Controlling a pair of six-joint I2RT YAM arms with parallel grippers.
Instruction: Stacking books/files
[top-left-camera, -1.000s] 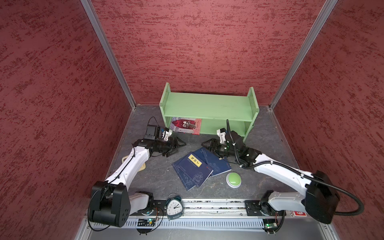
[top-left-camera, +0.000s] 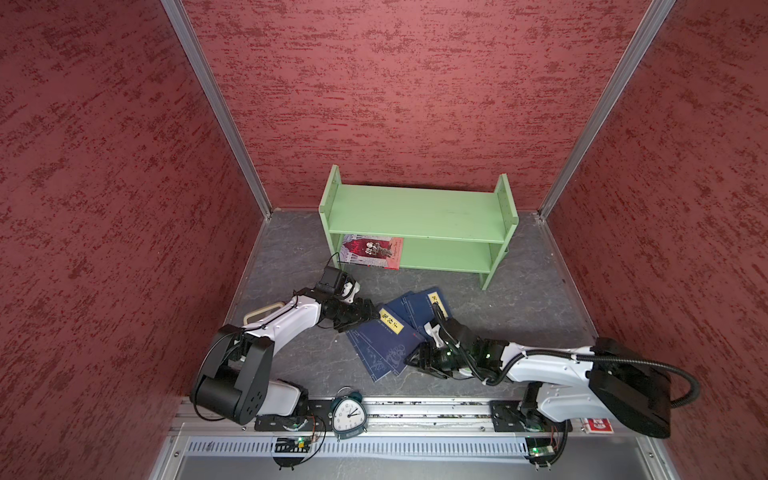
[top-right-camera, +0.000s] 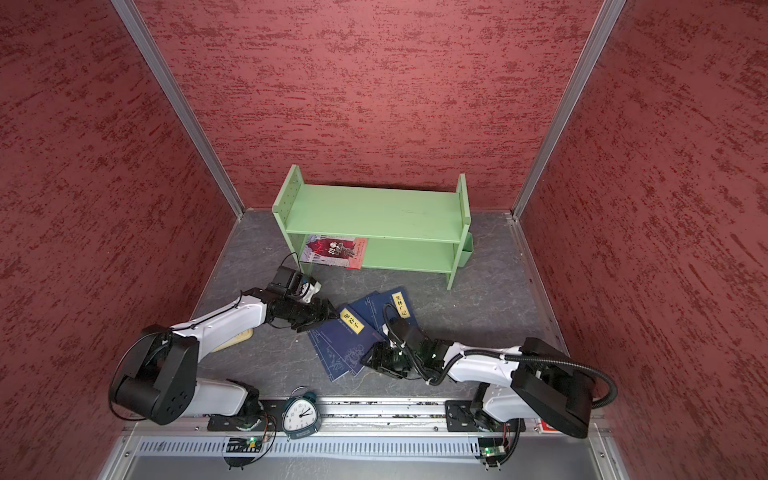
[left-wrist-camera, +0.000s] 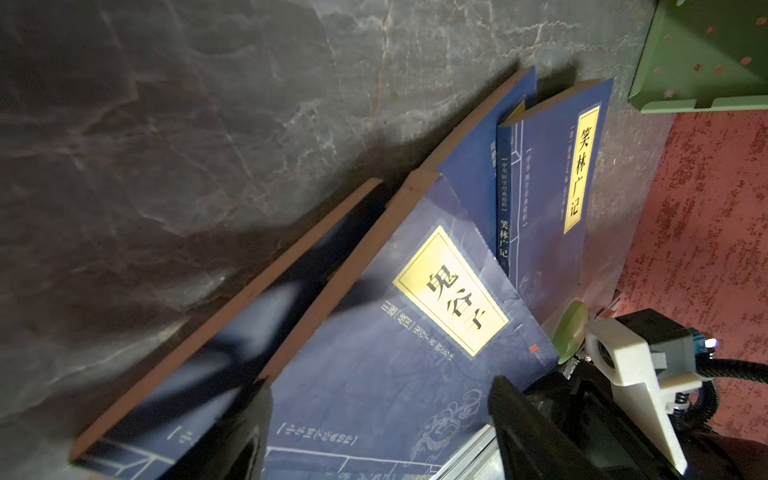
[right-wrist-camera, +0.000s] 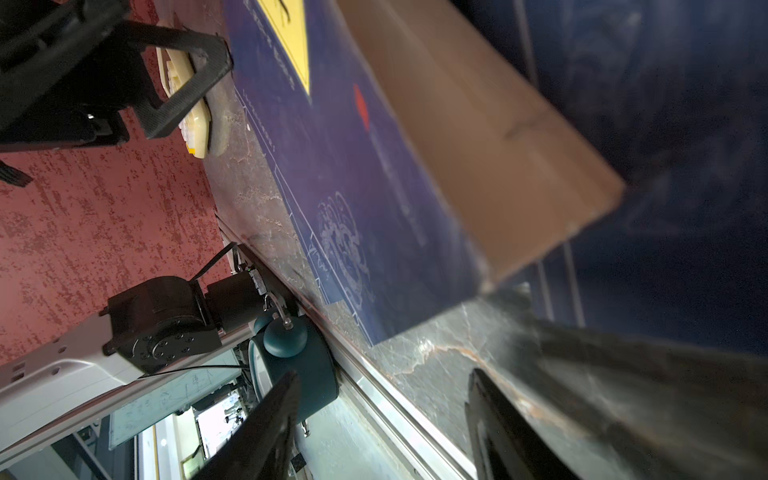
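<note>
Several blue books lie fanned and overlapping on the table, among them the 鬼谷子 book (top-left-camera: 388, 340) and the 笑林广记 book (left-wrist-camera: 552, 192). My left gripper (top-left-camera: 364, 316) is at their upper-left side; in the left wrist view its open fingers straddle the 鬼谷子 book's image, contact unclear. My right gripper (top-right-camera: 376, 360) is low at the lower-right corner of the books, open, with nothing seen between its fingertips; the book's corner is just beyond them.
A green shelf (top-left-camera: 416, 208) stands behind, with a red illustrated book (top-left-camera: 369, 249) on its lower level. An alarm clock (top-left-camera: 349, 414) sits at the front edge. A pale object (top-right-camera: 236, 336) lies left of the books.
Both grippers have moved toward the front of the table onto the books' sides; the right one travelled furthest and now hides the green button.
</note>
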